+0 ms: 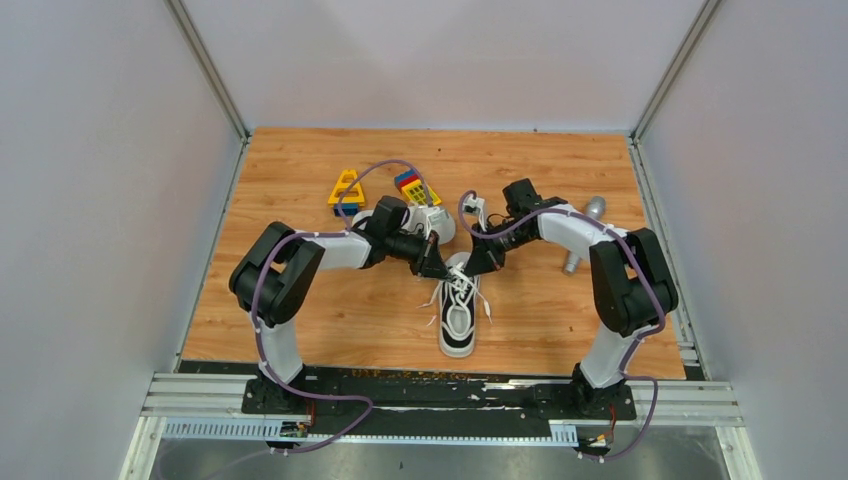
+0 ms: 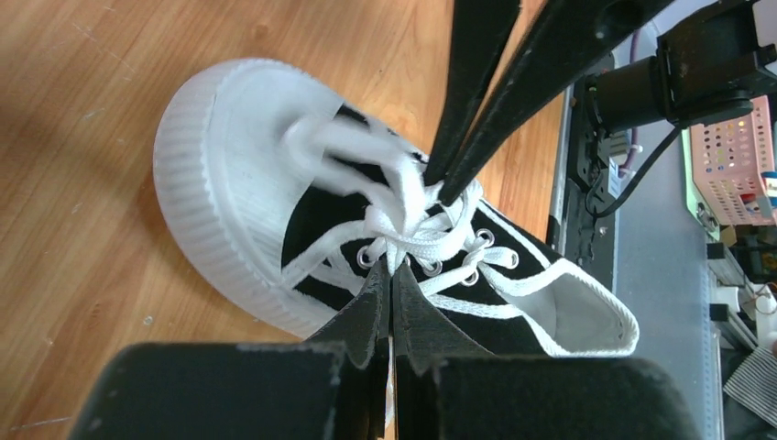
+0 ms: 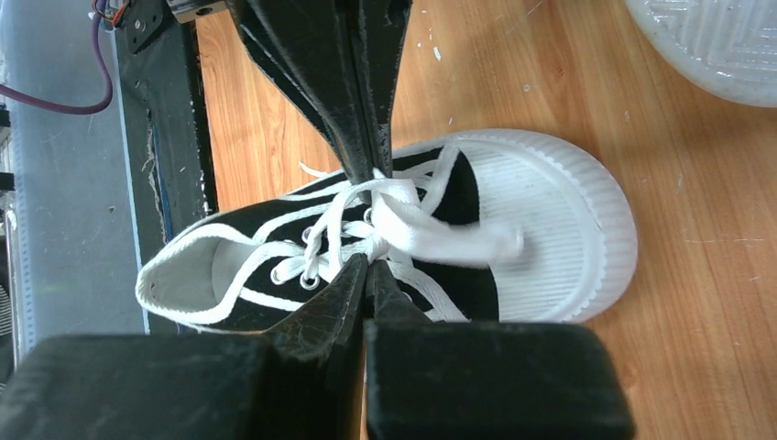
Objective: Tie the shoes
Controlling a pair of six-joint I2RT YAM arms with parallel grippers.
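Observation:
A black-and-white canvas shoe (image 1: 457, 335) sits on the table, heel opening toward the front edge, white rubber toe toward the back. White laces (image 3: 449, 234) cross its tongue in loops, one strand blurred above the toe. My left gripper is shut at the lacing, a strand of lace pinched at its fingertips. Close beside it, my right gripper is shut over the laces; no lace clearly shows between its tips. In the left wrist view the right fingers (image 2: 476, 101) come down onto the knot area, which they partly cover.
The second shoe's white sole (image 3: 719, 46) lies behind the left arm. Yellow, red and blue toy blocks (image 1: 420, 188) are at the back, and a grey bottle-like object (image 1: 585, 232) lies behind the right arm. Table to either side of the shoe is clear.

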